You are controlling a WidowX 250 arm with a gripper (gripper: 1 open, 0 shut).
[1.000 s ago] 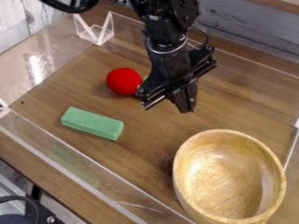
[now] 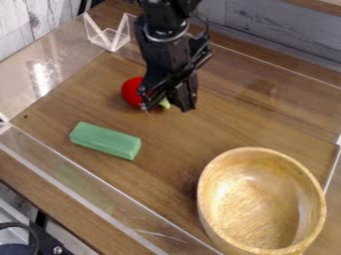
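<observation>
My black gripper [image 2: 170,98] hangs over the upper middle of the wooden table, its lower end in front of a red round object [image 2: 132,92], which it partly hides. A small pale green bit [image 2: 166,104] shows by the fingertips; I cannot tell what it is, or whether the fingers are open or shut. A green block [image 2: 106,140] lies at the front left. A large wooden bowl [image 2: 261,214] sits at the front right.
A clear wire-like holder [image 2: 110,34] stands at the back left. Clear plastic edging runs along the left and front of the table [image 2: 253,120]. The right middle of the table is bare.
My gripper has moved left, closer to the red object, and now covers part of it. The green block and bowl have not moved.
</observation>
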